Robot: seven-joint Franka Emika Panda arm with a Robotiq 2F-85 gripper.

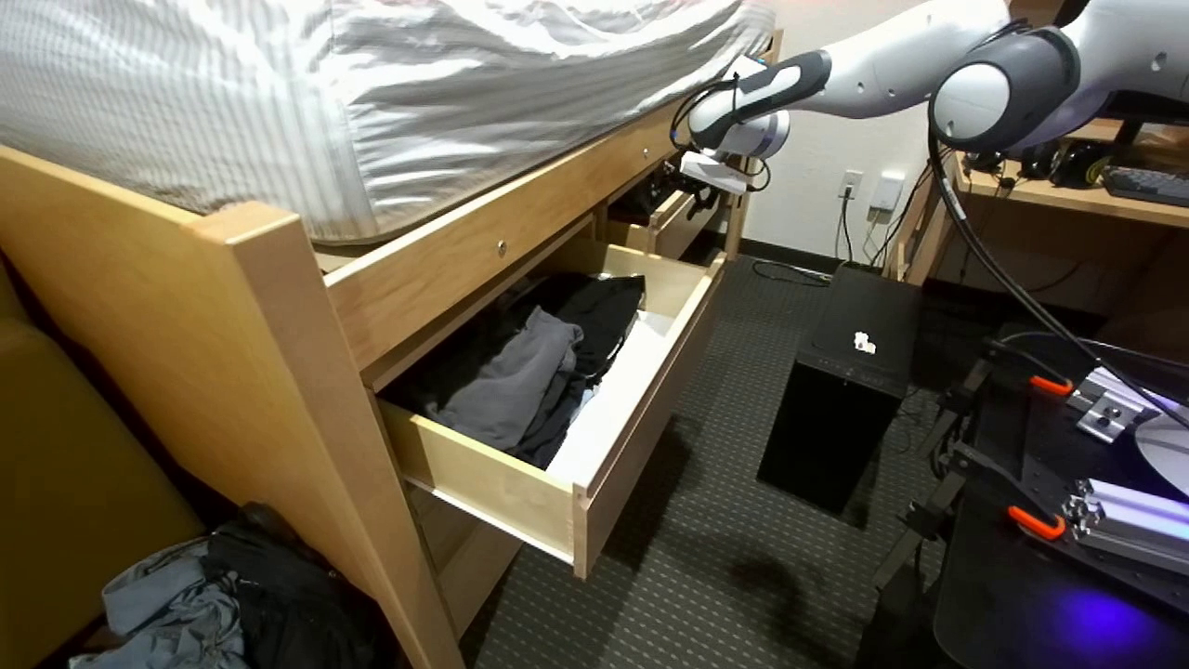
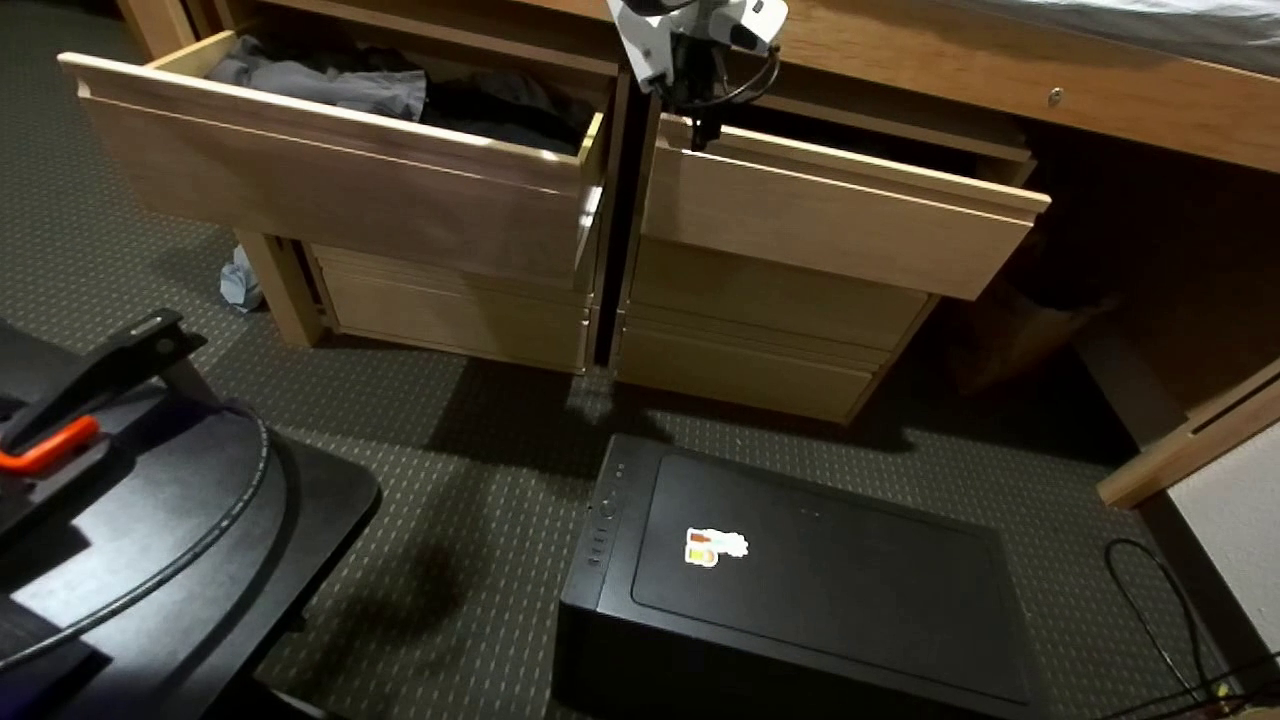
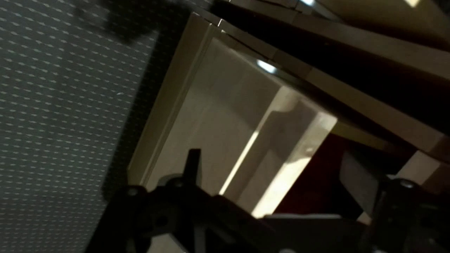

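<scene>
The far drawer (image 1: pixel 680 223), pale wood, is pulled partly out; in exterior view 2 it is the right-hand drawer (image 2: pixel 828 216). My gripper (image 2: pixel 702 126) is at this drawer's top edge, near its left end. In the wrist view my gripper is open, its dark fingers (image 3: pixel 192 166) wide apart. One lies on the outer side of the drawer front (image 3: pixel 236 105), the other over the dark inside. Whether either touches the wood cannot be told. The near drawer (image 1: pixel 641 418) stands further out, with grey and black clothes (image 1: pixel 502 373) in it.
The bed frame (image 1: pixel 479 240) runs just above both drawers. A black computer case (image 2: pixel 816 576) stands on the carpet in front of the far drawer. A black table (image 2: pixel 300 480) with orange-handled clamps is opposite the near drawer. Carpet lies clear between them.
</scene>
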